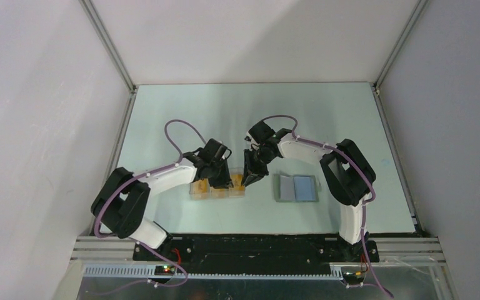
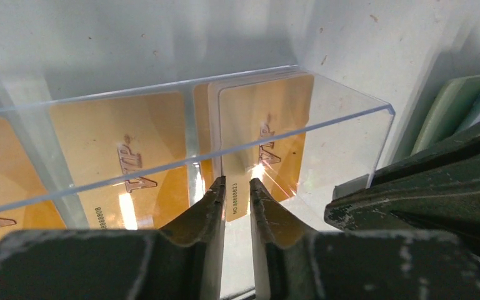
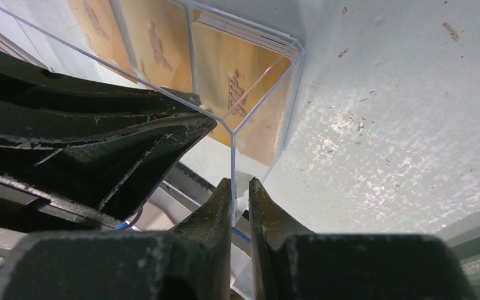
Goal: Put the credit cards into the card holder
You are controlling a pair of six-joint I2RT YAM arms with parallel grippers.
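Note:
A clear box (image 2: 350, 119) has three compartments with golden cards. In its right compartment several golden cards (image 2: 269, 119) form a stack, the top one shifted toward my left gripper. That gripper is part open, its two fingertips over the near end of this card, a small gap between them. Whether they touch it cannot be told. My right gripper is shut on the thin clear wall at the box's right corner. To the right in the top view lies a greenish case (image 1: 297, 188) with a grey and a blue panel, perhaps the card holder.
The other two compartments hold golden cards (image 2: 125, 134) as well. Both grippers stand close together over the box. Behind the arms, the pale table (image 1: 325, 103) is clear, as is the strip in front of the box.

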